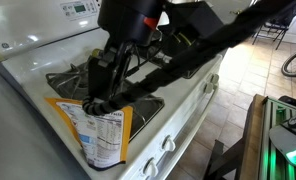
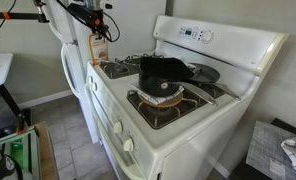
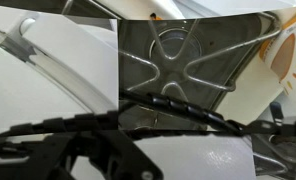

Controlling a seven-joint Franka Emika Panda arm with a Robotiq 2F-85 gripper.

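Note:
An orange-and-white bag (image 1: 98, 138) printed with a nutrition panel stands at the stove's near left front corner. My gripper (image 1: 106, 103) reaches down to the upper part of this bag, its black fingers overlapping the bag's top edge in exterior view 1. In exterior view 2 the gripper (image 2: 98, 24) is just above the bag (image 2: 100, 48). Part of the bag (image 3: 288, 55) shows at the right edge of the wrist view, close to a dark ridged finger (image 3: 208, 113). Whether the fingers touch the bag, and how far apart they stand, cannot be made out.
Bare burner grates (image 3: 175, 60) lie behind the bag on the white stove (image 2: 188, 125). A black pot (image 2: 163, 70) and pans occupy the other burners. Knobs (image 1: 169, 144) line the stove's front. Tiled floor (image 1: 193, 160) lies clear in front.

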